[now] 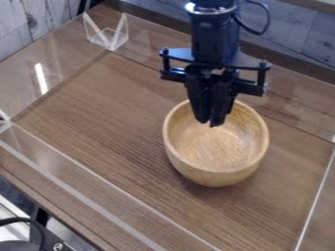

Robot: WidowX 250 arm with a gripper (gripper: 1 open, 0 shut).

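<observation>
A light wooden-coloured bowl [215, 157] sits on the wooden table [92, 137], right of centre. My black gripper [210, 110] hangs over the bowl's back half, pointing down, its tips at about the level of the back rim or just above the inside. I cannot tell whether its fingers are open or shut, or whether anything is between them. The bowl shows nothing inside it in the visible part.
A clear plastic piece [109, 31] stands at the back left by the wall. Dark cable shows at the lower left corner. The table left of and in front of the bowl is clear.
</observation>
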